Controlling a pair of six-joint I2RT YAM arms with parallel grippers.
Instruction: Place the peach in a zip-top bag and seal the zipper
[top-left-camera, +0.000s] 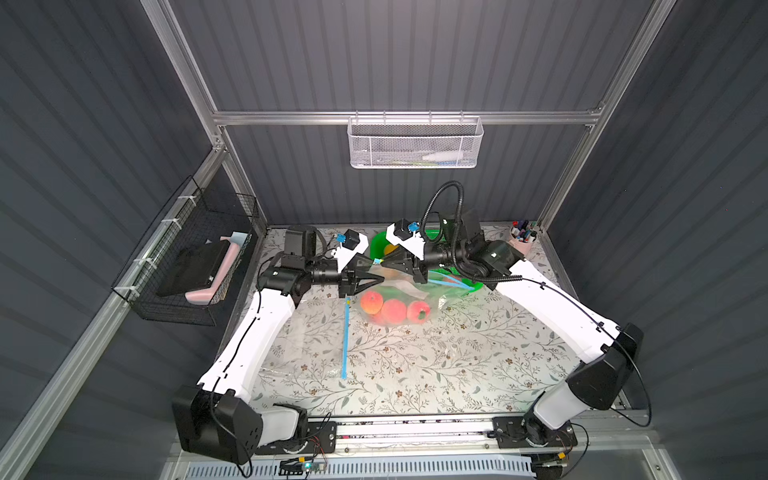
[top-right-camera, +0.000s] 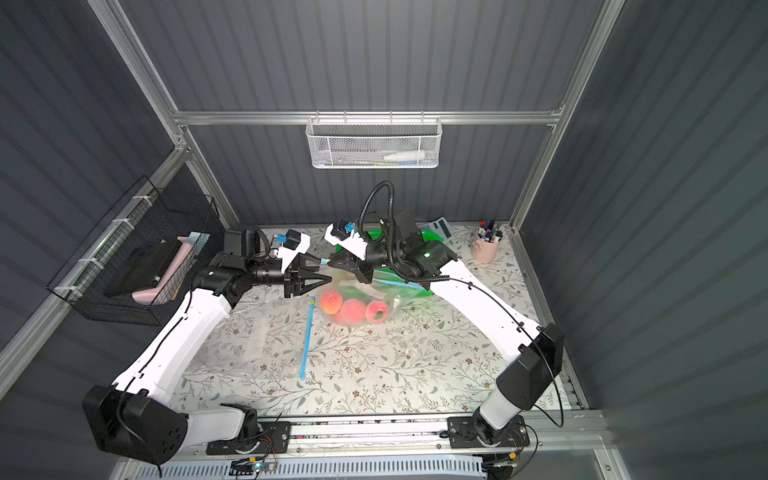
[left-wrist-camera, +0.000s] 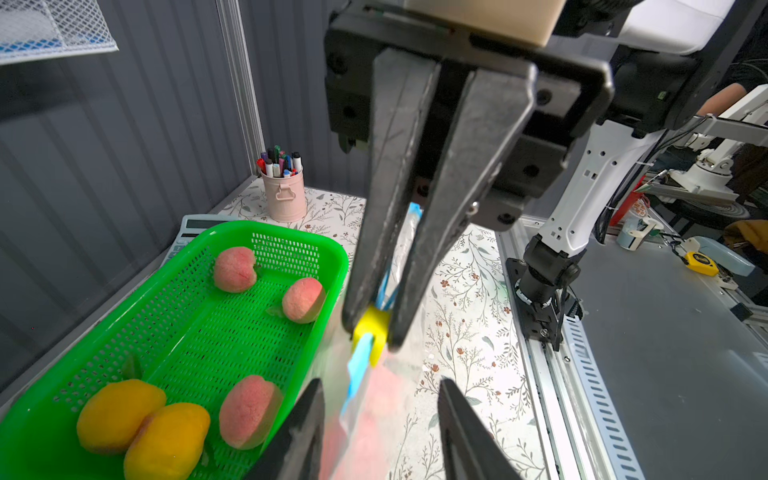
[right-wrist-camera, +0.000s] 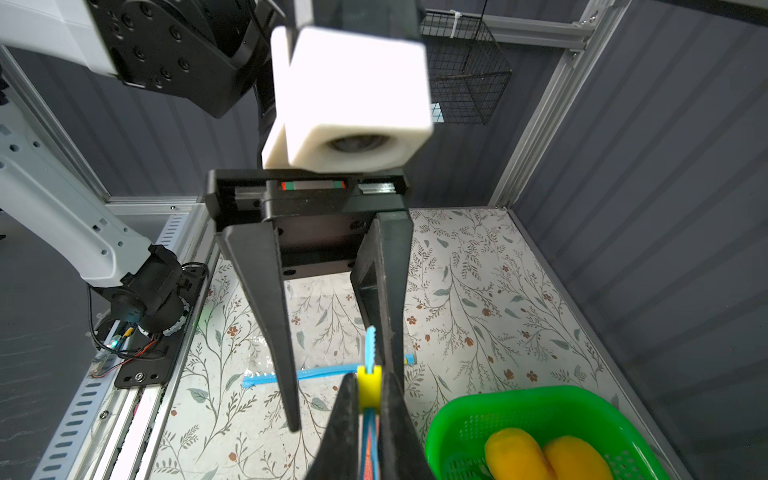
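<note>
A zip bag with peaches (top-left-camera: 393, 312) inside hangs between both arms, in front of the green basket (left-wrist-camera: 184, 320). My right gripper is shut on the yellow slider (left-wrist-camera: 369, 324) at the end of its blue zipper (right-wrist-camera: 369, 340). My left gripper is open, its fingertips either side of the zipper end just short of the right gripper. An empty bag (top-right-camera: 256, 344) with a blue zipper lies flat at the left of the table.
The green basket at the back holds mangoes (left-wrist-camera: 164, 444) and peaches (left-wrist-camera: 233, 269). A pen cup (top-right-camera: 484, 249) stands at the back right. A black wire basket hangs on the left wall (top-left-camera: 200, 272). The front right of the table is clear.
</note>
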